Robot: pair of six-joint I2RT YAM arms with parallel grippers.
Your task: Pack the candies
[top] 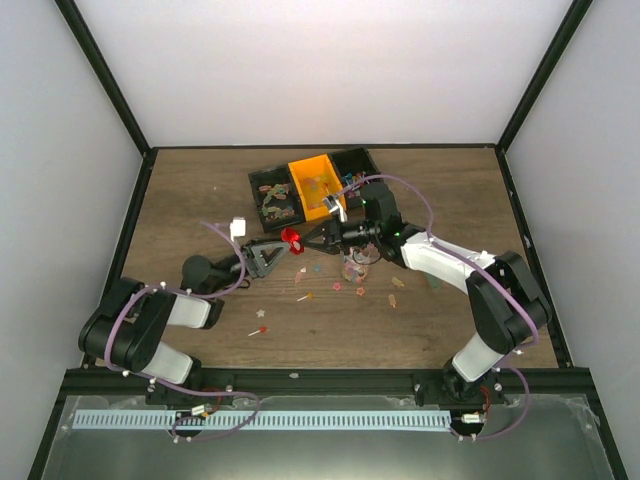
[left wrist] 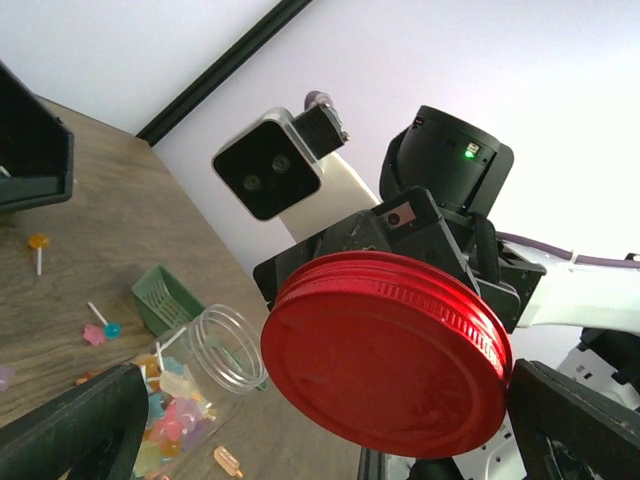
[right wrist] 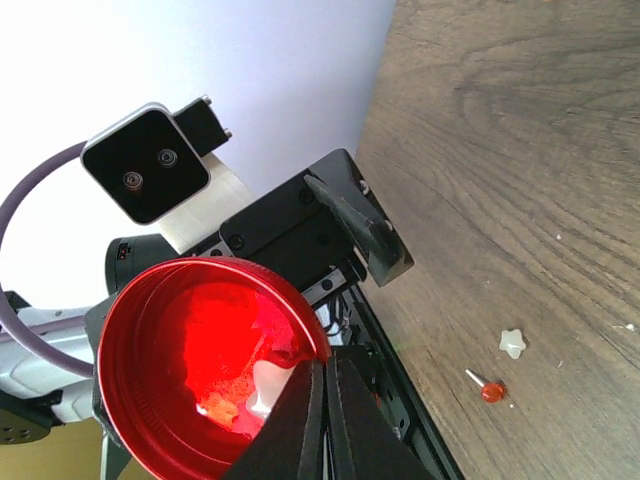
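Note:
A red lid (top: 291, 239) hangs between the two grippers, its outer face toward the left wrist camera and its hollow inside toward the right one. My right gripper is shut, its fingertips on the lid's thin rim. Inside the lid (right wrist: 180, 340) a pale candy piece (right wrist: 270, 387) shows. My left gripper (top: 284, 252) is open, its fingers spread to either side of the lid; the right-hand one looks close to the rim, but contact cannot be judged. Behind lies a clear jar (left wrist: 228, 350) on its side with mixed candies (left wrist: 180, 425) in it.
At the back stand a black bin (top: 262, 178) with candies, a yellow bin (top: 308, 167) and another black bin (top: 350, 157). A green basket (left wrist: 165, 298) sits beside the jar. Loose candies dot the table, including a star (right wrist: 512, 343) and a red lollipop (right wrist: 492, 391). The front right is clear.

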